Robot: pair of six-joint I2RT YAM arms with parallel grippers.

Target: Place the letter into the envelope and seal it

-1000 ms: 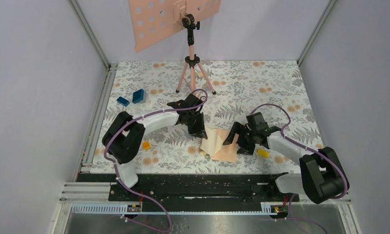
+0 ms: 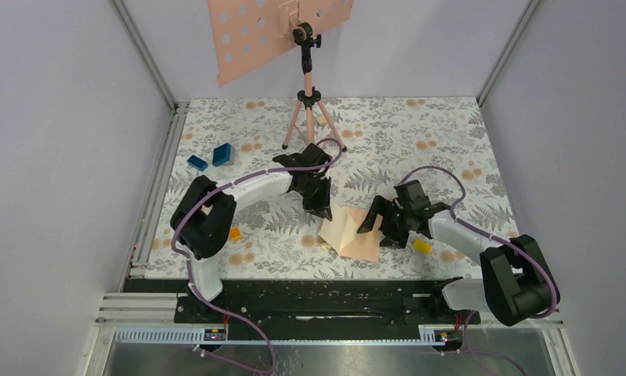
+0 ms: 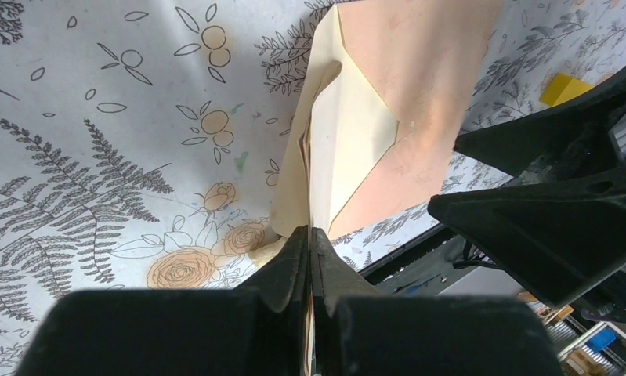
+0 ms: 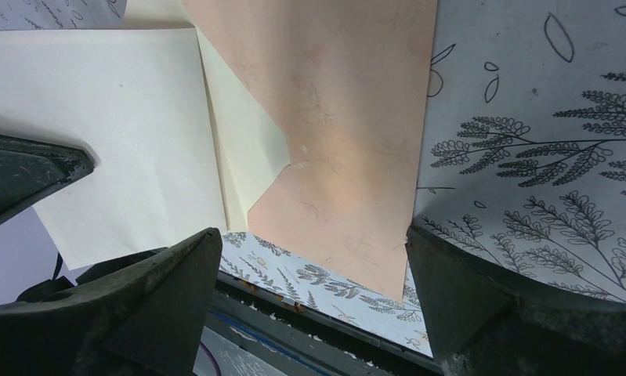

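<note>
A peach envelope point(image 2: 363, 244) with its cream inside showing lies between my grippers near the table's front. My left gripper is shut on a thin cream folded letter point(image 3: 324, 157) standing on edge over the envelope's opening. In the right wrist view the white sheet point(image 4: 129, 157) overlaps the envelope's left side. My right gripper is open, its fingertips low, one at the envelope's right edge and the other beside the opening.
A yellow block point(image 2: 421, 246) is right of the right gripper, an orange block point(image 2: 234, 233) at the left. Blue containers point(image 2: 223, 154) sit at the back left; a peach tripod stand point(image 2: 309, 117) is at the back centre.
My left gripper has shifted slightly right, and the pale paper at the envelope has moved a little with it. The right arm has barely moved.
</note>
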